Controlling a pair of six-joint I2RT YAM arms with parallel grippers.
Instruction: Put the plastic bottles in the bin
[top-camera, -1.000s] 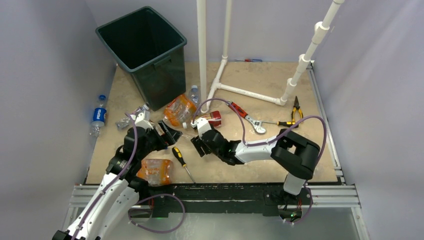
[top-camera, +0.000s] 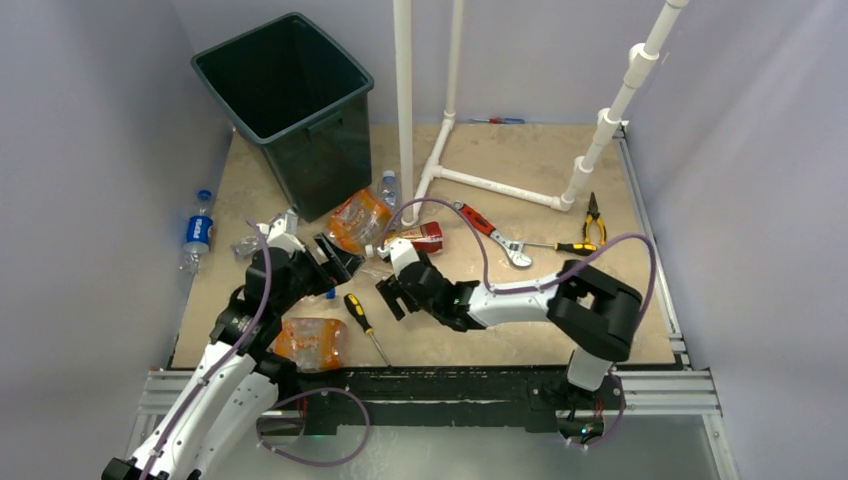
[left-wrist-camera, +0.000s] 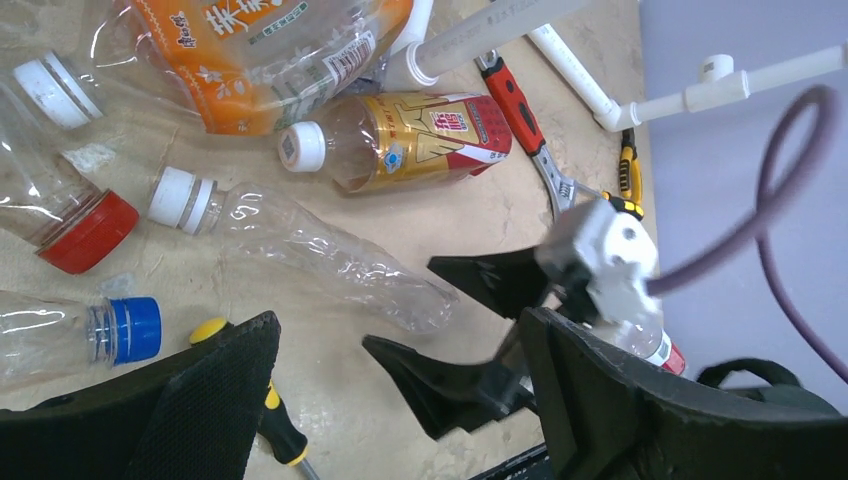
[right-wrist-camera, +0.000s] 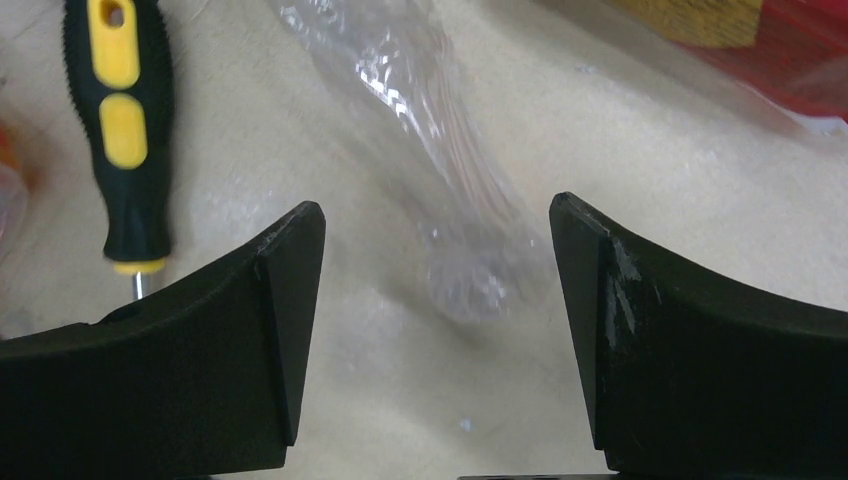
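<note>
A green bin (top-camera: 315, 160) stands at the back left. Plastic bottles lie on the board: a Pepsi bottle (top-camera: 197, 230), an orange-label bottle (left-wrist-camera: 260, 50), a yellow-red bottle (left-wrist-camera: 420, 140), a blue-capped one (left-wrist-camera: 50, 335), a red-lidded one (left-wrist-camera: 30, 180) and a crushed clear bottle (left-wrist-camera: 300, 250). My left gripper (top-camera: 338, 258) hangs open over the left cluster, empty. My right gripper is open right above the crushed bottle's end, which shows between its fingers without being held.
White pipes (top-camera: 500, 187) rise at the back. A wrench (top-camera: 510, 245), pliers (top-camera: 593, 225) and screwdrivers (top-camera: 360, 315) lie around. Some bare board (top-camera: 510, 350) is free at the front right.
The left arm stays essentially still.
</note>
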